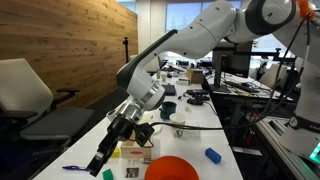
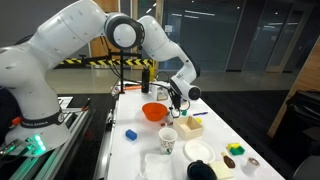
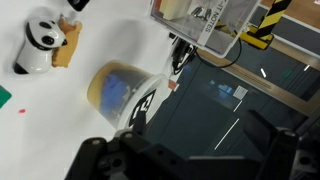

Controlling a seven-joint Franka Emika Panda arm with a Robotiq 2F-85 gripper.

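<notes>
In exterior view 1 my gripper (image 1: 98, 163) hangs low over the left side of the white table, above the green block (image 1: 107, 174) and close to a purple marker (image 1: 75, 168). Dark blurred parts of the gripper fill the bottom right of the wrist view; it is open, and nothing shows held. A black-and-white panda figure (image 3: 38, 45) lies at the upper left there, beside a small brown piece (image 3: 70, 46). Near the middle is a clear-sided cup (image 3: 120, 98) with something blue in it.
An orange-red bowl (image 1: 172, 169) is at the table's front, with a blue block (image 1: 213, 155) to its right. Behind the arm stands an open cardboard box (image 1: 137, 152). In exterior view 2, a mug (image 2: 165, 140) and a white plate (image 2: 200, 151) occupy the nearer side.
</notes>
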